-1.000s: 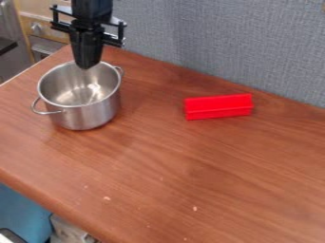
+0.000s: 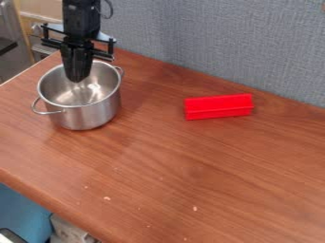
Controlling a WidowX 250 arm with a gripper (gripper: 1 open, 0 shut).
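Observation:
A steel pot [image 2: 82, 110] with two side handles stands at the left of the wooden table [image 2: 178, 180]. My black gripper [image 2: 76, 74] points straight down into the top of the pot near its back half, shut, with nothing visible between its fingers; its tips are partly hard to make out against the pot's inside. A red rectangular block [image 2: 219, 106] lies to the right of the pot, apart from it.
A grey textured wall [image 2: 229, 47] runs along the table's back. The front and right of the table are clear. The table's left edge runs diagonally past the pot.
My gripper has shifted a little to the left and lower into the pot. The pot and red block look unmoved.

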